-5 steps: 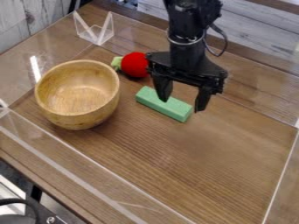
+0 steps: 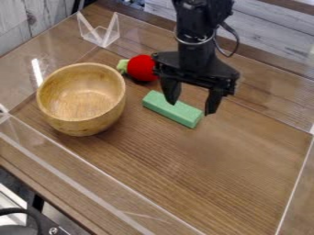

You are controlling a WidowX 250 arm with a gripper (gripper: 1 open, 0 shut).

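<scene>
A black robot arm comes down from the top middle, its gripper (image 2: 193, 84) hanging above and beside a mint-green block (image 2: 172, 109) that lies on the wooden table. The gripper's two fingers are spread apart, and nothing shows between them. A red object with a green top (image 2: 140, 67) lies behind the block on the left, partly beside the arm.
A large wooden bowl (image 2: 80, 100) stands on the left. A clear wire or plastic object (image 2: 95, 27) is at the back left. The right and front of the table (image 2: 208, 184) are bare. A dark cable is at the lower left corner.
The gripper has shifted very slightly; otherwise the scene looks the same.
</scene>
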